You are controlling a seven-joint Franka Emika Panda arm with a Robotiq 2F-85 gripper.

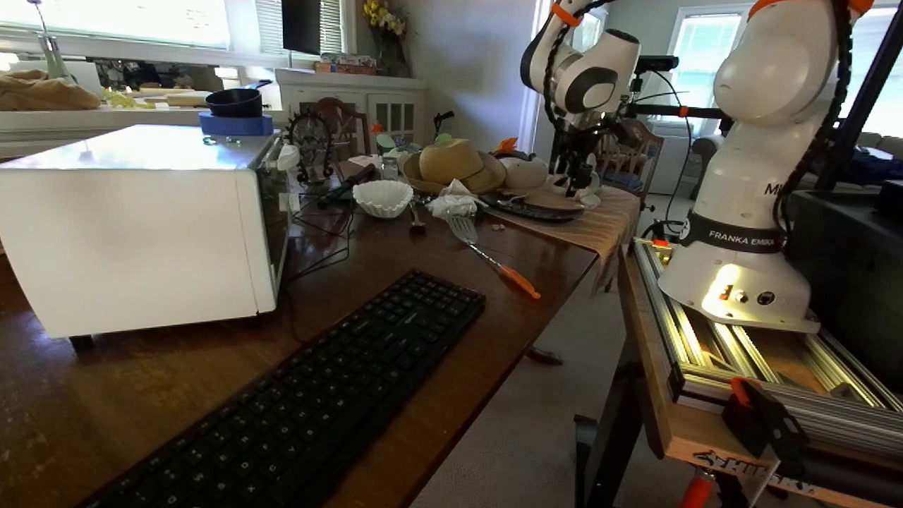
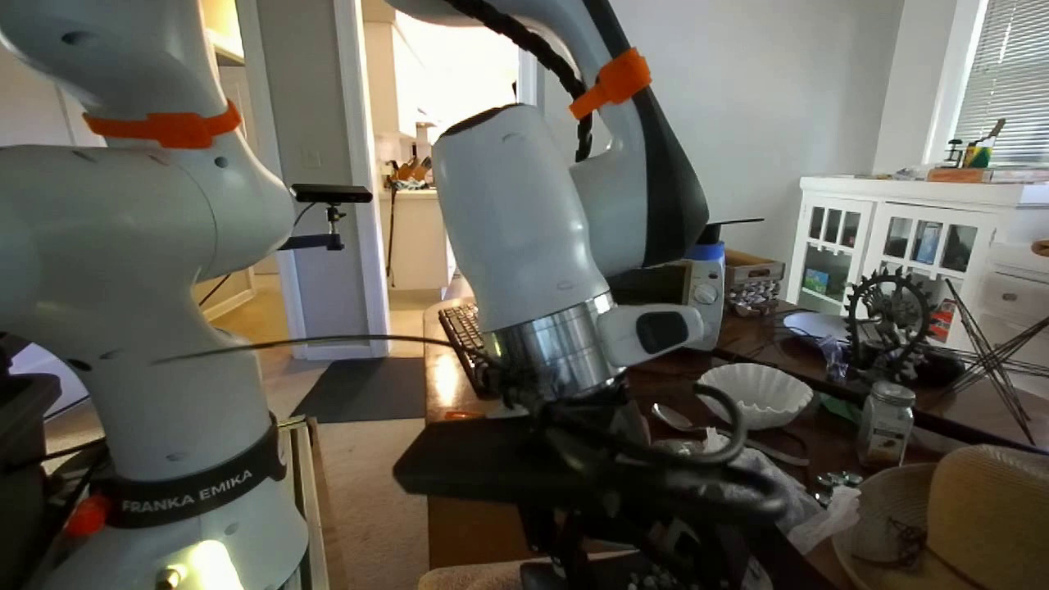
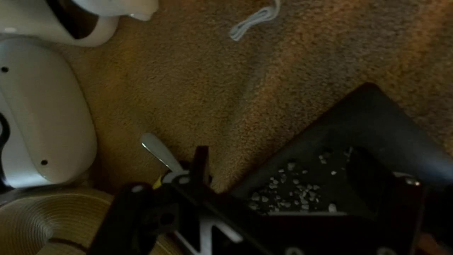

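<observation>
My gripper stands open in the wrist view, one finger (image 3: 200,163) on the left and the other dark against the tray on the right. Nothing shows held between them. Beneath the fingers is a dark tray (image 3: 365,112) scattered with small pale bits (image 3: 303,193). A metal handle (image 3: 161,151) sticks out beside the left finger, its far end hidden by the gripper. In exterior view 1 the gripper (image 1: 576,178) hangs low over the far cloth-covered end of the table; in exterior view 2 dark hardware and cables hide its fingertips.
A straw hat (image 3: 46,221) and white rounded devices (image 3: 46,114) lie left of the fingers on brown cloth (image 3: 191,85). Towards exterior view 1's camera are a fluted white bowl (image 1: 383,199), an orange-handled fork (image 1: 499,267), a keyboard (image 1: 330,381) and a white box-shaped appliance (image 1: 135,245).
</observation>
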